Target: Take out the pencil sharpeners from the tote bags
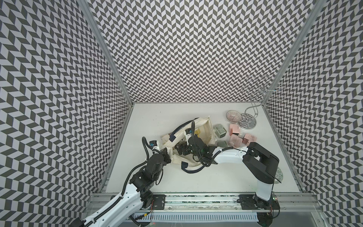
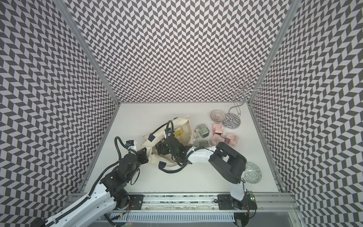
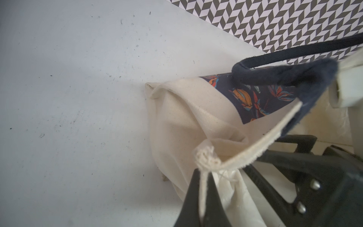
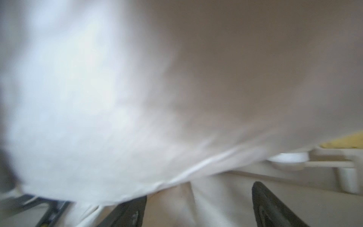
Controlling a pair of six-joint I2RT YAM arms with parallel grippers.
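Observation:
The cream tote bag with dark blue handles lies open on the table. My left gripper is shut on its rim at the left end, the thin cloth edge running between the fingertips. Inside the bag's mouth, my right gripper stands open, its fingers apart with only cloth visible beyond them. A blurred cream fold covers most of the right wrist view. Something yellow shows inside the bag; I cannot tell what it is. No pencil sharpener can be clearly made out in the bag.
Green box-like objects and several pink ones sit right of the bag. Behind them are a glass dish and a wire stand. A patterned plate lies at front right. The table's left side is clear.

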